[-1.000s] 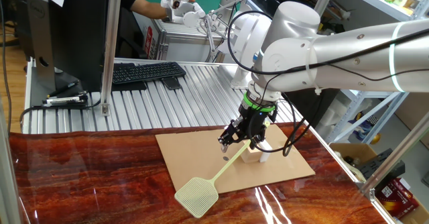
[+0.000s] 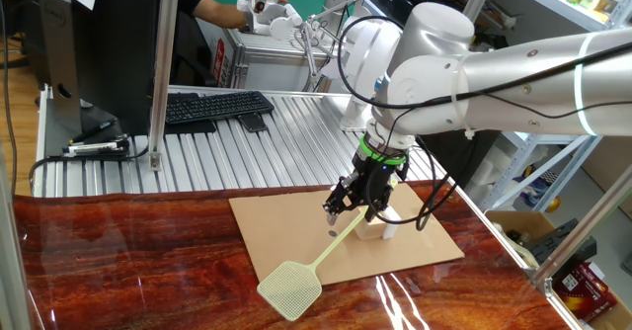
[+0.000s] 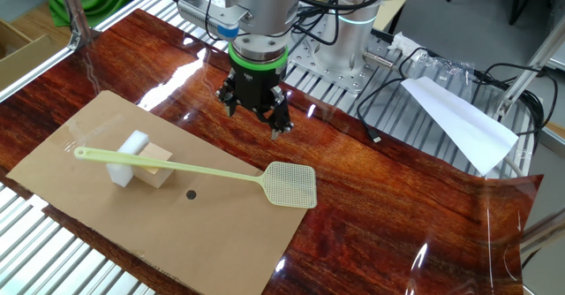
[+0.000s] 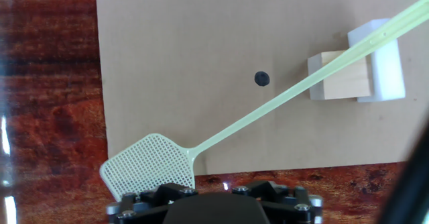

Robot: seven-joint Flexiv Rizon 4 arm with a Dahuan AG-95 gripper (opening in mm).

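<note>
A pale yellow-green fly swatter (image 3: 212, 170) lies across a brown cardboard sheet (image 3: 97, 220). Its handle rests over a small wooden block (image 4: 346, 83) and a white block (image 4: 389, 73) that stand side by side, and its mesh head (image 4: 151, 163) reaches past the sheet's edge. On the cardboard beside the handle is a black round spot (image 4: 262, 78). My gripper (image 3: 254, 121) hangs above the table, clear of the swatter, on the robot-base side of the sheet. Its fingers are spread wide along the bottom of the wrist view, with nothing between them.
Glossy dark red wood-grain tabletop (image 3: 380, 215) lies bare on either side of the cardboard. White paper (image 3: 459, 123) and loose cables sit near the base. A keyboard (image 2: 217, 107) rests on the slatted metal surface behind. Cables hang along my arm.
</note>
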